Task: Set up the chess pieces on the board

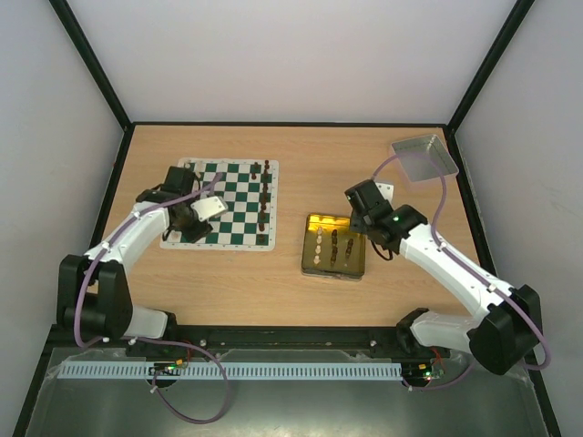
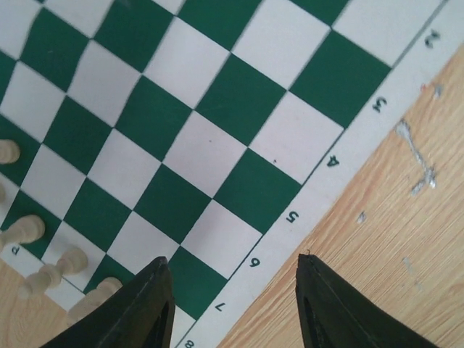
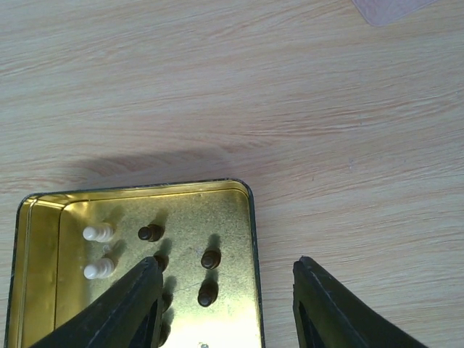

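Observation:
The chessboard [image 1: 239,209] lies on the left of the table, dark pieces [image 1: 263,198] along its right side and pale pieces [image 2: 29,229] along its left edge. My left gripper hangs over the board, fingers apart, with nothing seen between them. A gold tray [image 1: 310,269] right of the board holds rows of white pieces [image 3: 98,233] and dark pieces [image 3: 210,258]. My right gripper is open above the tray's right side, nothing between its fingers.
A clear plastic container [image 1: 419,146] stands at the back right. The wood table [image 1: 305,164] is bare between board and containers and along the front.

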